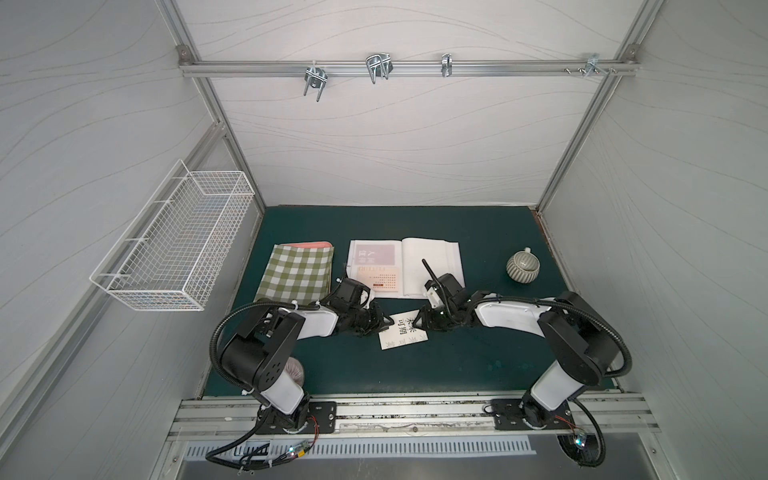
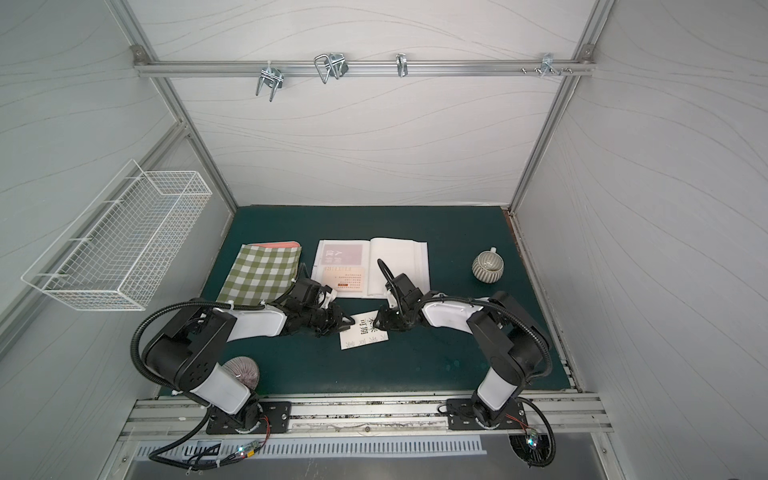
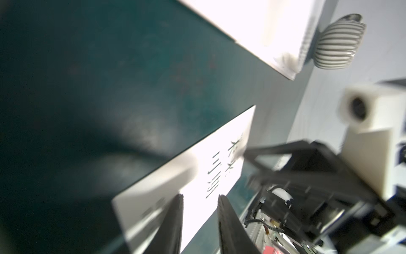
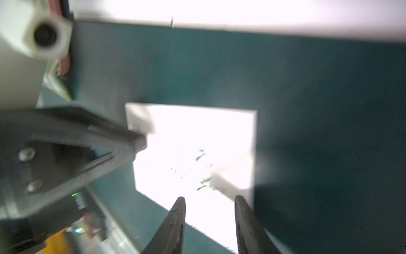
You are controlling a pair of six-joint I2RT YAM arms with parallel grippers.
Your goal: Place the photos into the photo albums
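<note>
A photo card with dark Chinese characters lies on the green table below the open album, whose left page shows pink prints and right page is blank. My left gripper is over the card's left part, fingertips a little apart, nothing visibly held. My right gripper is over the card's right part, also with fingertips apart. In both wrist views the card is partly blurred or washed out, and contact with it is unclear.
A green checked cloth over something pink lies at the left. A striped pot stands at the right. A wire basket hangs on the left wall. The table behind the album is clear.
</note>
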